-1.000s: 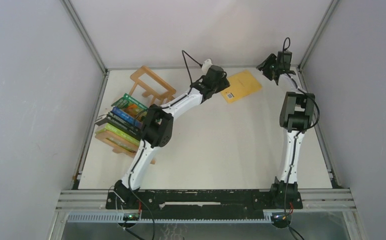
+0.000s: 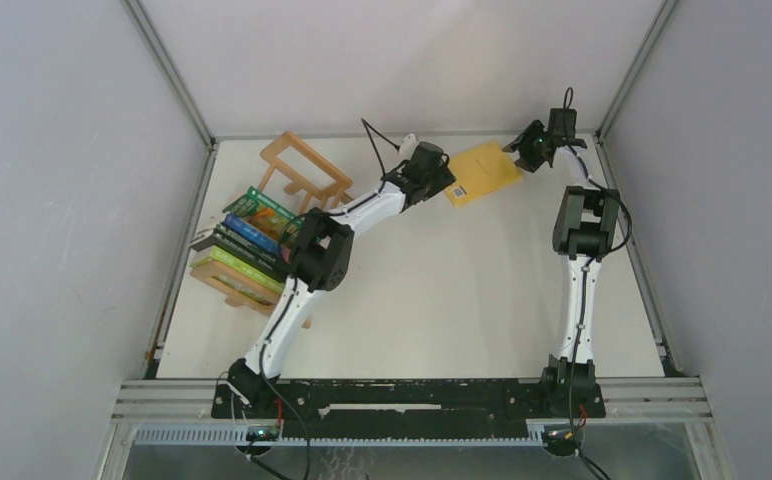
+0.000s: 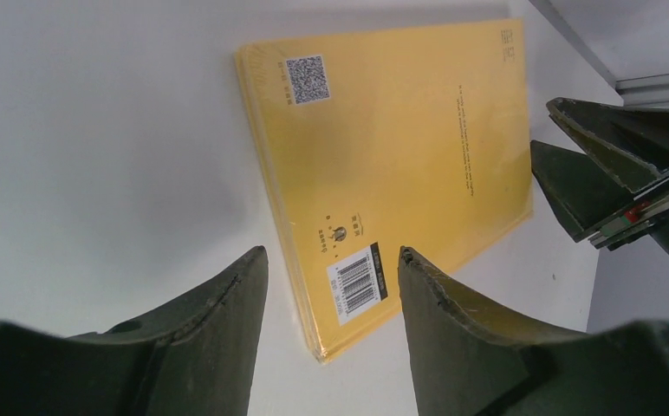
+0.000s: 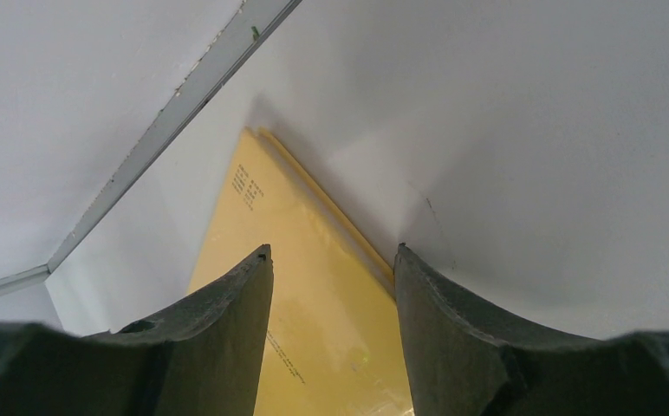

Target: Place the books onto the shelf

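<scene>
A yellow book lies flat at the back of the table. The yellow book (image 3: 392,147) has a barcode label and a square code on its cover; the lower cover's edge (image 4: 327,201) peeks out along one side. Over the yellow book's left end is my left gripper (image 2: 449,184), its fingers (image 3: 236,316) apart and nothing clasped between them. At the yellow book's right end is my right gripper (image 2: 513,159), also open; one finger (image 4: 422,321) overlaps the book's edge in the right wrist view. Whether either gripper touches the yellow book cannot be told.
Several books (image 2: 247,240) stand in a wooden rack (image 2: 312,165) on the left of the table, partly behind the left arm. The back wall (image 2: 412,70) rises close behind the yellow book. Bare table (image 2: 452,290) fills the middle and front.
My right gripper has come left and slightly toward the front, closer to the yellow book's right end. The left gripper has shifted only a little. The yellow book has not visibly moved.
</scene>
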